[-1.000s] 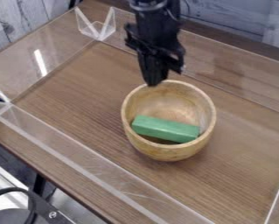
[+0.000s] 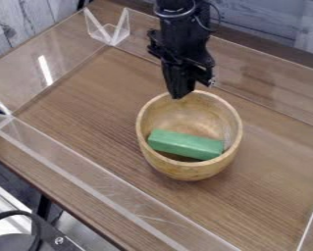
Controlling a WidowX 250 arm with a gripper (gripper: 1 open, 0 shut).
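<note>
A wooden bowl (image 2: 189,169) sits on the wooden table, holding a green block (image 2: 185,144) that lies tilted in its lower half. My black gripper (image 2: 179,91) hangs just over the back rim of the bowl, pointing down, shut, with nothing visible between its fingers.
The table (image 2: 80,118) is mostly clear to the left and right of the bowl. Clear plastic panels run along the left and front edges. A clear plastic V-shaped piece (image 2: 108,31) stands at the back left. A cable lies at the bottom-left corner.
The gripper was slightly higher a second ago. The bowl and block look unchanged.
</note>
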